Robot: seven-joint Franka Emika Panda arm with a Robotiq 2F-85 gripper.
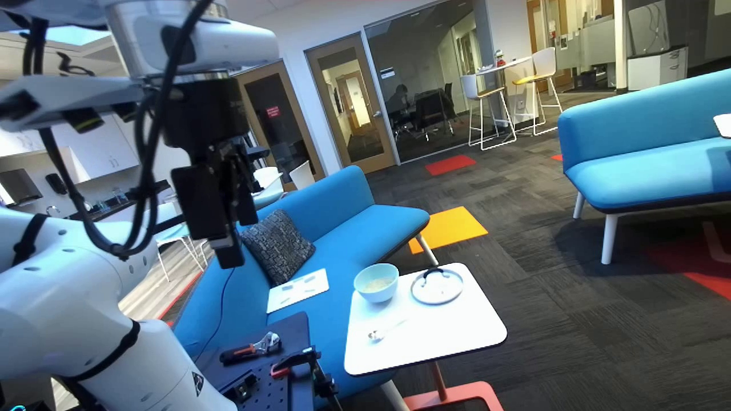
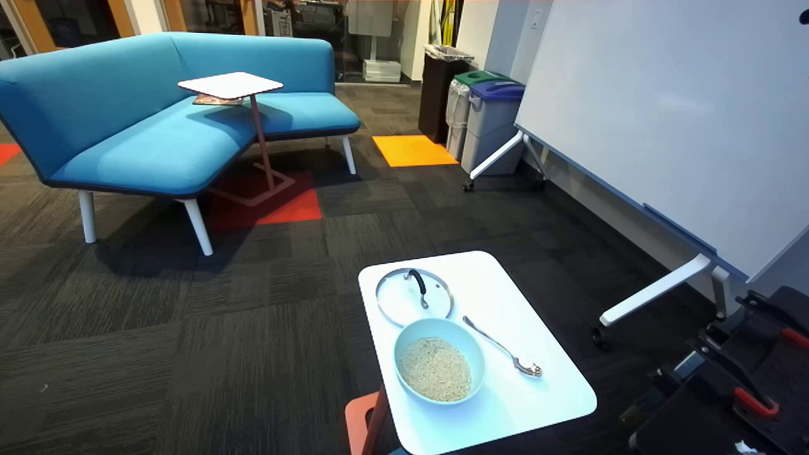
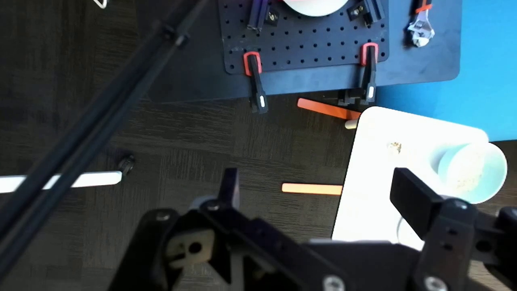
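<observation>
A light-blue bowl (image 2: 474, 356) of pale grains stands on the white side table (image 2: 542, 394). Beside it lies a glass lid (image 2: 394, 299) with a black handle, flat on the table. The metal spoon (image 2: 497, 346) rests there too, some grains in its head. High above the floor, my gripper is open, its two fingers far apart with nothing between them. From the wrist, the bowl (image 3: 494, 167) appears right of the gripper, the lid mostly hidden behind the right finger (image 3: 417, 199). In exterior view 1 the gripper hangs left of the table, well above it.
A dark pegboard bench (image 3: 300, 82) with clamps (image 3: 369, 72) and an adjustable wrench (image 1: 252, 348) is near the arm's base. A blue sofa (image 1: 329, 274) adjoins the table. Open carpet (image 2: 250, 326) lies beyond, with a whiteboard (image 2: 675, 114) to one side.
</observation>
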